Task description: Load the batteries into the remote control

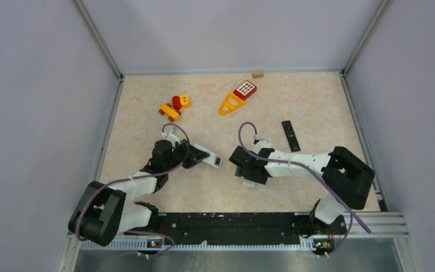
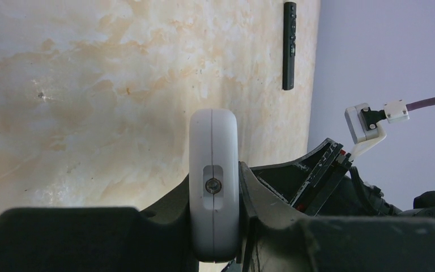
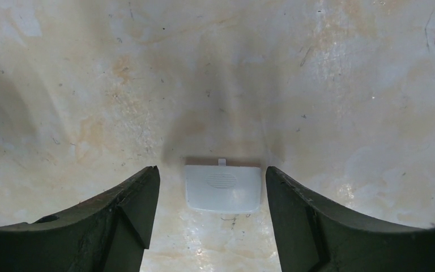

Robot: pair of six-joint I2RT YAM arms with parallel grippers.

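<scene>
My left gripper (image 1: 191, 153) is shut on a white remote control (image 1: 210, 158), held just above the table; in the left wrist view its narrow white end (image 2: 213, 141) faces up between the fingers. My right gripper hangs low over the table, open, its two fingers either side of a small white rectangular cover (image 3: 223, 187) with a little tab, lying flat. I cannot make out any loose batteries.
A black remote (image 1: 290, 135) lies at the right. Toys stand at the back: a yellow car (image 1: 169, 111), a red-and-white piece (image 1: 244, 89), a yellow frame (image 1: 222, 109) and a wooden block (image 1: 257, 74). The right back of the table is mostly clear.
</scene>
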